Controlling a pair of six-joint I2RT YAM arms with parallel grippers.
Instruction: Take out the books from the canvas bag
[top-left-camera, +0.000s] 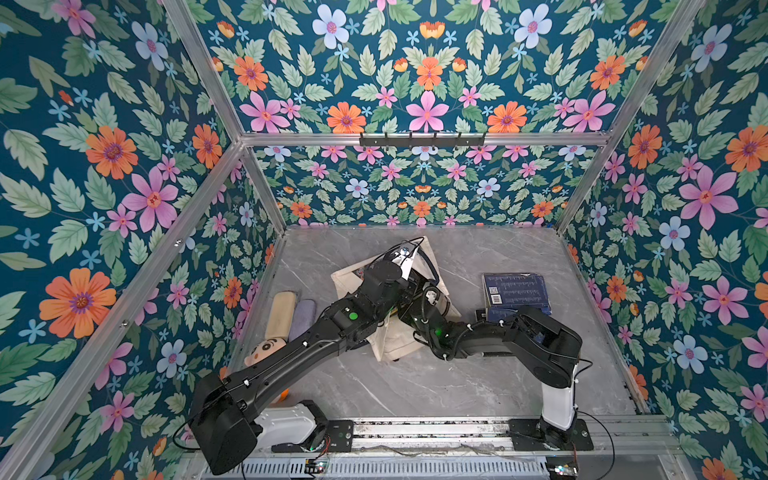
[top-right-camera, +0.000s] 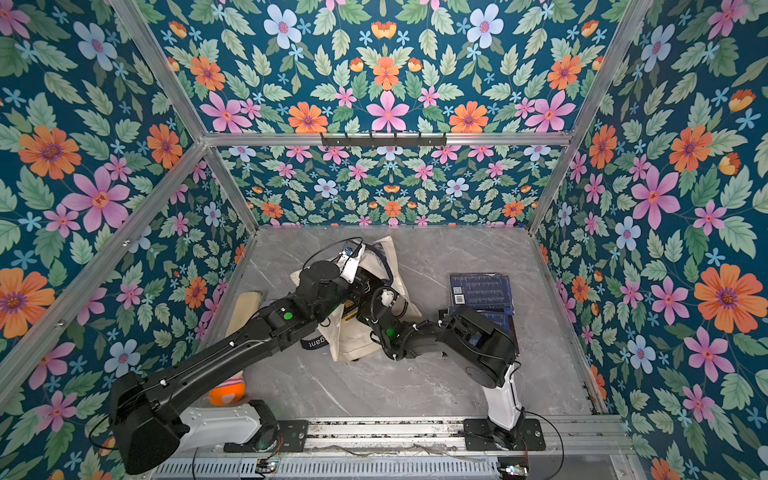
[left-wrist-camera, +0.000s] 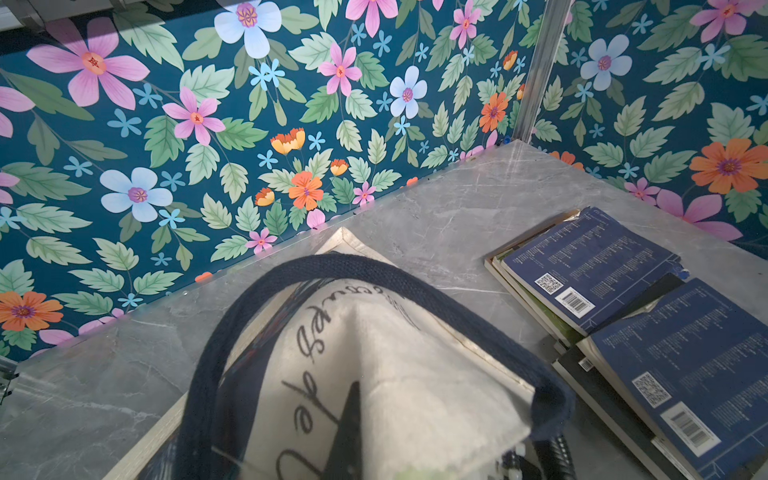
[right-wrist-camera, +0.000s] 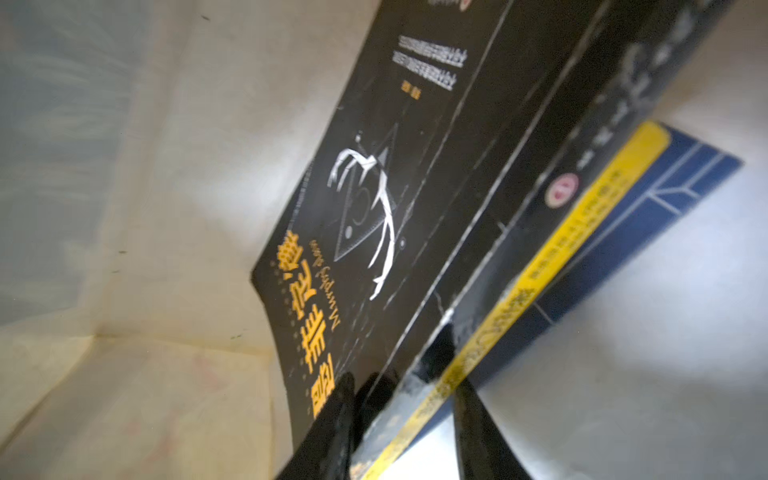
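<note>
The cream canvas bag with navy handles lies mid-table under both arms. My left gripper is at its upper part; its fingertips are hidden, and the left wrist view shows the bag's opening and handle. My right gripper is inside the bag, fingers either side of the spine edges of a black book and a separate yellow-spined book beside it. A blue book lies behind it in the bag. Blue books lie on the table to the right of the bag.
Rolled cloths, a doll-like round face and an orange item lie along the left side. The back of the table beside the bag is clear; walls enclose the sides and back.
</note>
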